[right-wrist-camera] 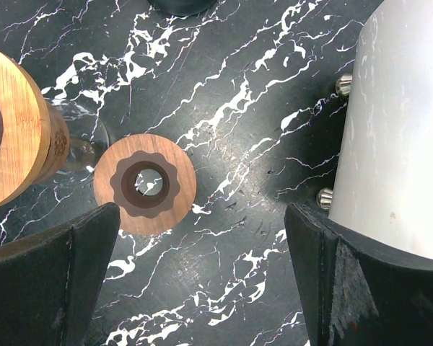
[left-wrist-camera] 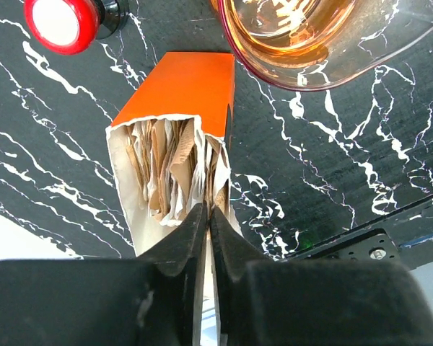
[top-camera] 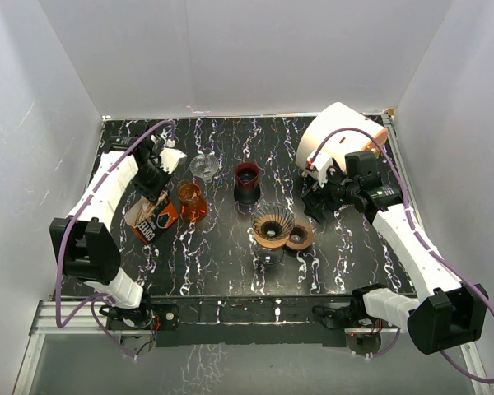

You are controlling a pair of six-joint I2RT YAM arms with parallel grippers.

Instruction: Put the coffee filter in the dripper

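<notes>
The orange-and-black coffee filter box (top-camera: 151,220) lies on the left of the table, its torn end open. Tan and white paper filters (left-wrist-camera: 175,162) are packed inside. My left gripper reaches in at the filters' edges, its fingertips close together with a narrow gap behind them. Whether a filter is pinched there cannot be made out. The ribbed dripper (top-camera: 273,220) with its wooden collar stands right of centre, over a glass vessel (top-camera: 269,253). Well to the right, my right gripper is open with nothing between its fingers.
An amber glass (top-camera: 193,202) stands just right of the box, with a clear glass piece (top-camera: 204,166) behind it. A dark red cup (top-camera: 247,177) is at centre. A wooden ring (right-wrist-camera: 175,209) lies beside the dripper; a large white cylinder (top-camera: 337,140) fills the back right.
</notes>
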